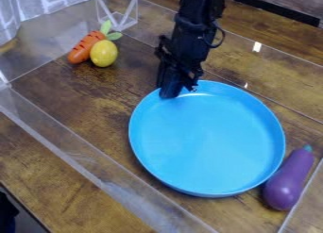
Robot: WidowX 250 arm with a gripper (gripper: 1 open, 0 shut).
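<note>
A black gripper (175,78) points down at the far rim of a large blue plate (206,142), near the middle of the view. Its fingertips are dark and overlap the rim, so whether they touch it, and how the fingers stand, is hard to make out.
A toy carrot (83,49) and a yellow lemon (104,55) lie at the upper left. A purple eggplant (288,180) is right of the plate. Clear plastic walls border the wooden surface (63,114), which is bare at the left and upper right.
</note>
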